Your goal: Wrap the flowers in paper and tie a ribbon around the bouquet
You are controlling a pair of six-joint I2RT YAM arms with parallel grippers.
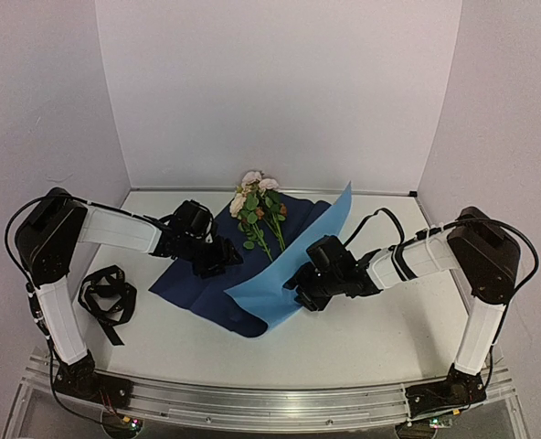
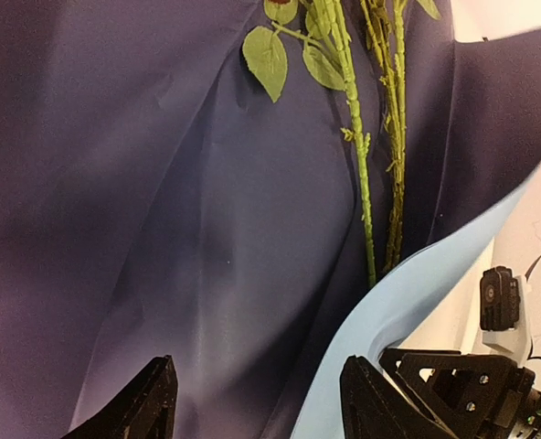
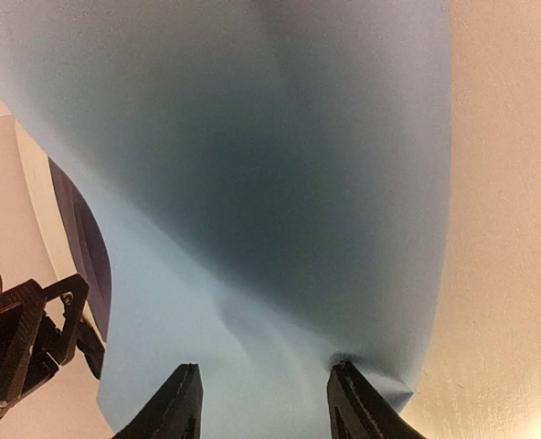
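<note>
Pale roses with green stems (image 1: 267,215) lie on a wrapping sheet (image 1: 193,291), dark blue on one face, light blue on the other. Its right side is curled up, the light-blue face (image 1: 298,261) showing and one corner standing high beside the stems. My left gripper (image 1: 223,262) hovers over the dark part, left of the stem ends; in the left wrist view its fingers (image 2: 156,398) are spread with nothing gripped. Over the light-blue flap is my right gripper (image 1: 300,291), its fingers (image 3: 181,402) apart in the right wrist view, the paper beneath them.
A coiled black ribbon or strap (image 1: 108,294) rests on the white table at the left, its tail pointing forward. Clear table (image 1: 380,334) lies at the front and right. A back wall (image 1: 280,91) and side walls enclose the space.
</note>
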